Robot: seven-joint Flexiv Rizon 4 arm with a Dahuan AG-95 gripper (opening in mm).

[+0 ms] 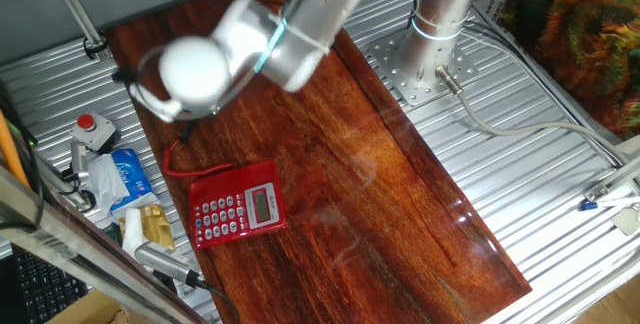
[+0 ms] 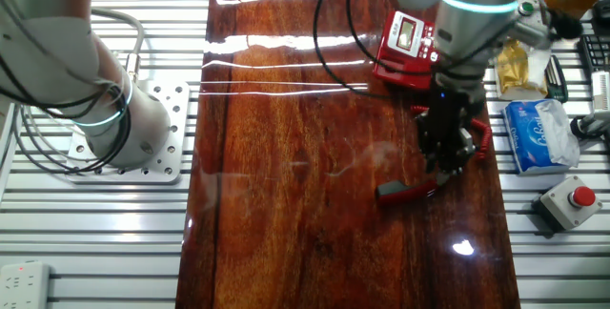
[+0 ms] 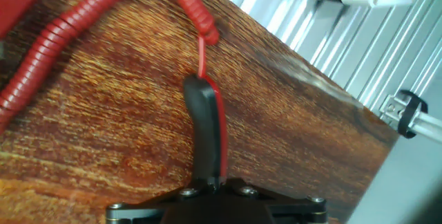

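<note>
A red telephone handset with a black inner side (image 3: 204,124) runs into my gripper at the bottom of the wrist view. The fingers are shut on it, and its near part is hidden behind them. From the handset's far end a thin red lead joins the coiled red cord (image 3: 76,20). In exterior view 2 the handset (image 2: 408,192) juts sideways from the gripper's tip, low over the table; whether it touches the wood cannot be told. The red telephone base (image 1: 237,205), with its keypad and small display, lies flat on the table, apart from the gripper.
Along one long side of the wooden table (image 1: 370,204) stand a grey box with a red button (image 2: 572,200), a blue-and-white tissue pack (image 2: 539,137) and a gold packet (image 2: 522,69). Much of the tabletop is bare. A loose black cable hangs from the arm.
</note>
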